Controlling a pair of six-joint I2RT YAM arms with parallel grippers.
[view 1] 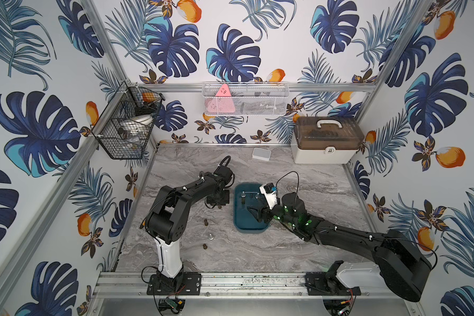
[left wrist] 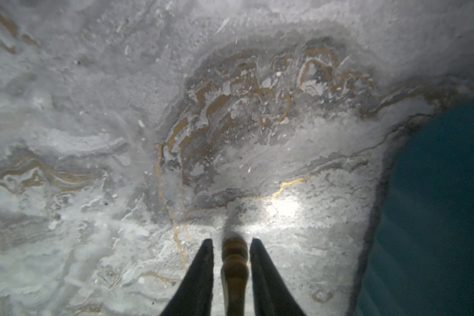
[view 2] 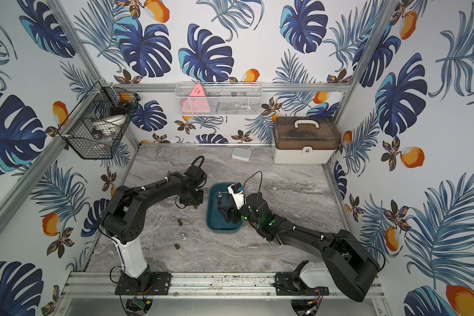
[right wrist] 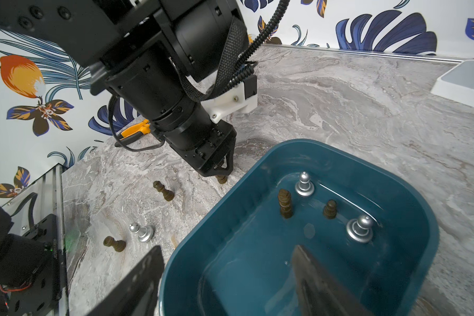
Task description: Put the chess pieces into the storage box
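Between the fingers of my left gripper, which is open, stands a dark brown chess piece (left wrist: 235, 266); a narrow gap shows on either side of it. The blue storage box (right wrist: 302, 144) is just to the right of that gripper. Above the box's right part is my right gripper, open and empty. Inside the box are a tall brown piece (right wrist: 285, 202), a short brown one (right wrist: 330, 209) and two silver pieces (right wrist: 359, 228). On the table left of the box lie two brown pieces (right wrist: 163, 190) and a silver pawn (right wrist: 141, 231).
A white block (view 1: 261, 153) and a brown-lidded case (view 1: 327, 139) stand at the back. An orange-handled tool (right wrist: 134, 131) lies behind the left arm. The wire baskets (view 1: 246, 99) hang off the table. Bare table lies right of the box.
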